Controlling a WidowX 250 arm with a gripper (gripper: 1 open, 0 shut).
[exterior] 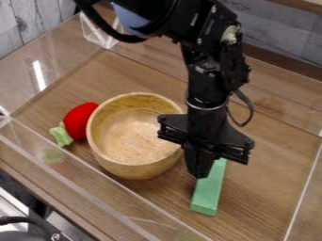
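Observation:
My black gripper (201,155) hangs in the centre, over the near end of the table, its fingers pointing down between a tan bowl (120,118) and a green rectangular block (209,198). The fingers look shut, with nothing seen between them. The block lies on the table just below and right of the fingertips, its far end partly behind the gripper. The bowl's right side is partly hidden by the gripper.
A red object with a green part (78,120), like a toy vegetable, lies left of the bowl. The wooden table (265,207) is clear to the right, with a see-through plastic holder at the back left.

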